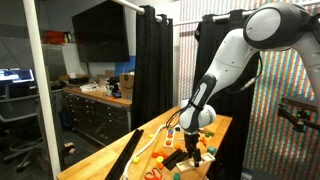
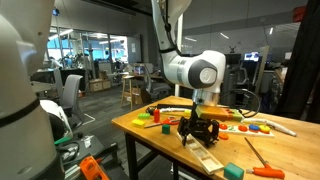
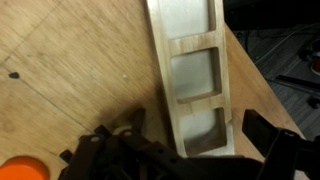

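Observation:
A pale wooden tray (image 3: pixel 195 75) with a row of compartments runs down the wrist view, its near end between the fingers of my gripper. The fingers stand open, one finger to each side of the tray, with a gap on either side. From the second exterior view, the gripper (image 2: pixel 200 130) is low over the far end of the tray (image 2: pixel 203 156), which lies on the wooden table. The arm partly hides the tray (image 1: pixel 207 159) in the first exterior view.
An orange round piece (image 3: pixel 24 168) lies left of the tray. A green block (image 2: pixel 233 172), an orange-handled tool (image 2: pixel 267 172) and several coloured pieces are scattered over the table (image 2: pixel 290 148). The table edge is close to the tray.

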